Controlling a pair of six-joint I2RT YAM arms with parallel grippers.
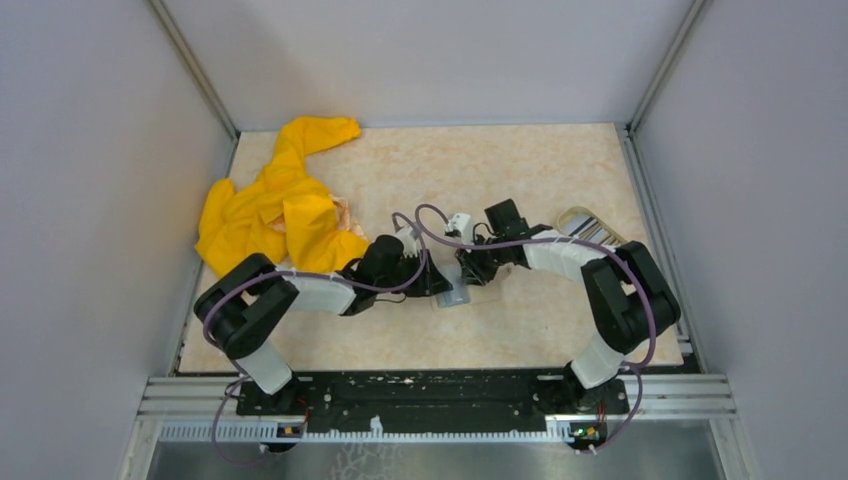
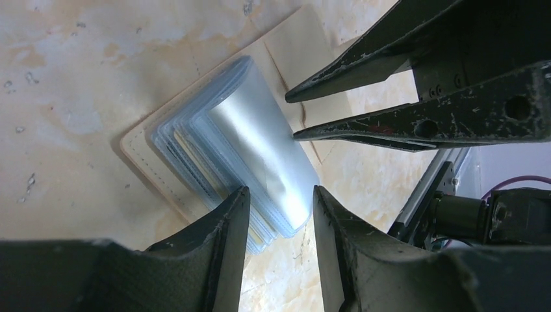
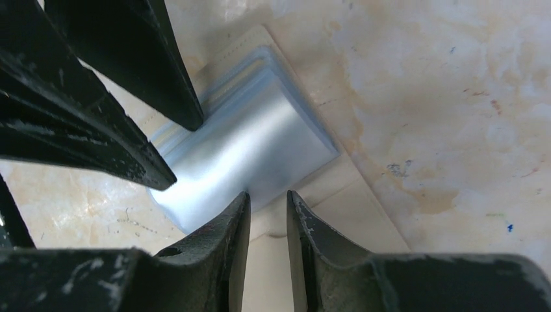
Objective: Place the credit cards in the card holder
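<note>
A pale card holder [image 2: 292, 58] lies near the table's front middle, with translucent bluish plastic sleeves in it. In the left wrist view my left gripper is part open at the sleeves' near end; the other gripper's fingers reach in from upper right, touching or just over the sleeves. In the right wrist view my right gripper has a narrow gap between its fingertips, at the edge of the sleeves. Nothing clearly shows held in either.
A yellow cloth [image 1: 265, 205] covers the back left. A tray with striped contents [image 1: 590, 228] sits at the right edge. The back middle of the table [image 1: 450, 160] is clear.
</note>
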